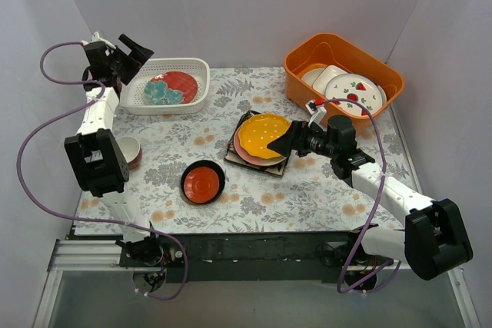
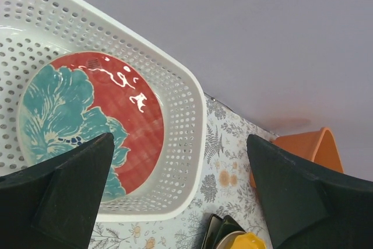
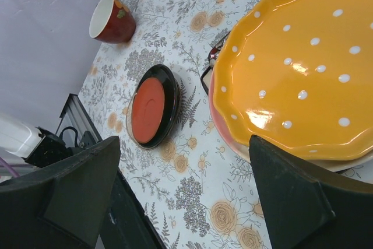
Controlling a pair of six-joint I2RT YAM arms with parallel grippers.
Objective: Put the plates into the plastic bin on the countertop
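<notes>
A red and teal plate (image 2: 137, 115) lies flat in the white perforated bin (image 1: 203, 82) at the back left. My left gripper (image 1: 140, 50) hangs above the bin's left end, open, nothing between its fingers. A yellow polka-dot plate (image 1: 263, 134) tops a pink plate (image 1: 243, 153) on a dark rack in the middle of the counter. Beside that stack, on its right, my right gripper (image 1: 283, 144) stands open and empty; the yellow plate fills the right of the right wrist view. Red plate (image 1: 201, 185) and black plate (image 1: 217, 169) lie stacked nearer the front.
An orange bin (image 1: 301, 49) at the back right holds several white plates (image 1: 355, 91). A brown mug (image 3: 119, 23) stands at the counter's left edge, partly behind the left arm. Bare tablecloth (image 1: 265, 205) lies between the stacks and the front edge.
</notes>
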